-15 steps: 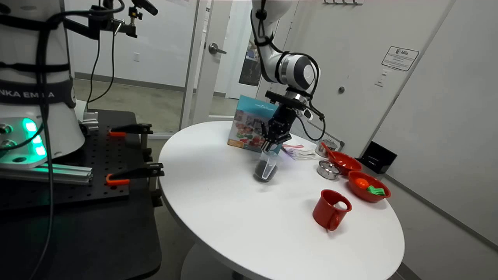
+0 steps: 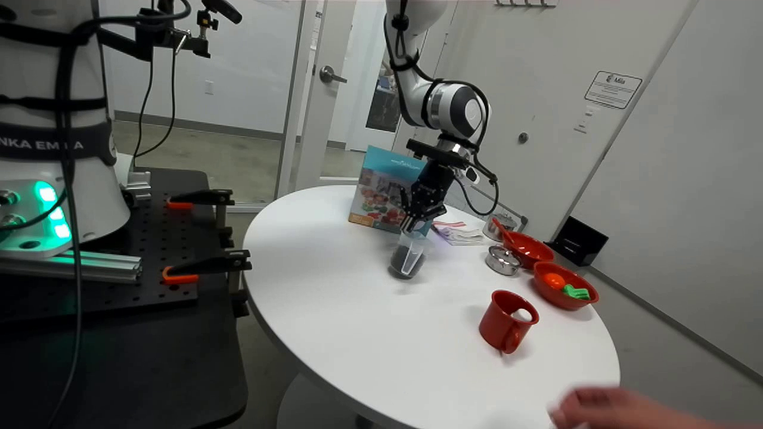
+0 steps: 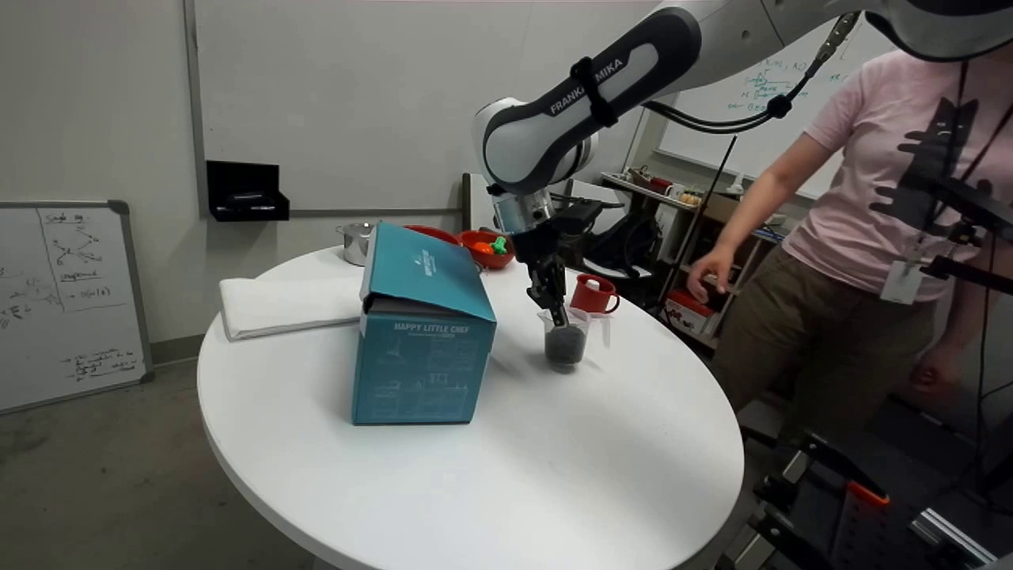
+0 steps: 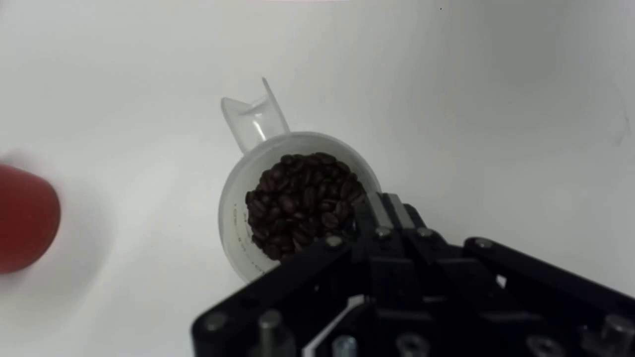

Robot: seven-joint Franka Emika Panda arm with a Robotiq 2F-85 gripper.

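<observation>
A clear plastic measuring cup (image 4: 253,122) with a handle stands upright on the white table (image 2: 336,286), partly filled with dark coffee beans (image 4: 297,202). My gripper points down at the cup's rim, on the side away from the handle. Its fingers (image 4: 379,211) are shut close together and overlap the rim in the wrist view. Whether the thin wall sits between them is hidden. From the second exterior view, the fingertips reach the cup's top edge. A red mug (image 2: 504,325) with something white inside stands apart from the cup.
Close behind the arm is a teal box (image 3: 427,361), with folded cloths (image 2: 459,235) near it. Red bowls (image 2: 565,297) and a metal pot (image 2: 502,261) line the far edge. A person's hand (image 2: 615,409) is over the near edge. Open table lies left of the cup.
A person's hand has come into the lower right of the first exterior view. The arm, the cup and the mug look unmoved.
</observation>
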